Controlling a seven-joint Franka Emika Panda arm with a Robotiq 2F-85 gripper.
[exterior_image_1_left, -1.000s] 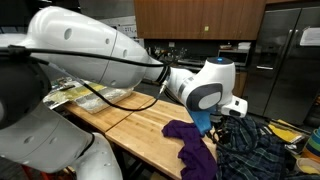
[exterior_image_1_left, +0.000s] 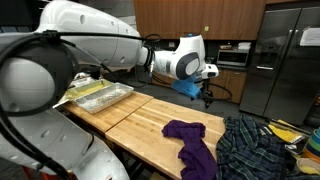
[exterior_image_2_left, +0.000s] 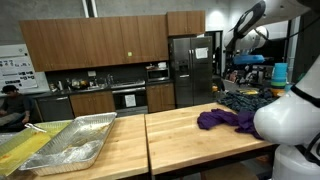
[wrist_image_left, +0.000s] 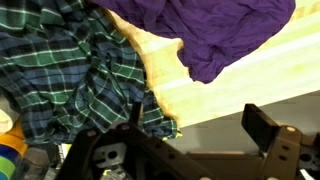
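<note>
A purple cloth (exterior_image_1_left: 194, 142) lies crumpled on the light wooden table, and in the wrist view the purple cloth (wrist_image_left: 222, 38) fills the upper middle and right. Beside it rests a dark green and navy plaid cloth (exterior_image_1_left: 252, 148), bunched up; the plaid cloth (wrist_image_left: 72, 85) takes up the left of the wrist view. My gripper (exterior_image_1_left: 208, 92) is raised above the table's far side. In the wrist view the gripper stands open, its fingers well apart with no cloth between them.
Foil trays (exterior_image_2_left: 68, 146) sit at the table's other end. A bare stretch of tabletop (exterior_image_2_left: 170, 135) lies between them and the purple cloth. Colourful items (exterior_image_1_left: 290, 133) stand past the plaid cloth, and a striped object (wrist_image_left: 10, 150) shows at the wrist view's lower left.
In exterior view 1 my arm has swung left and the gripper has risen, away from above the plaid cloth. Both cloths lie as before.
</note>
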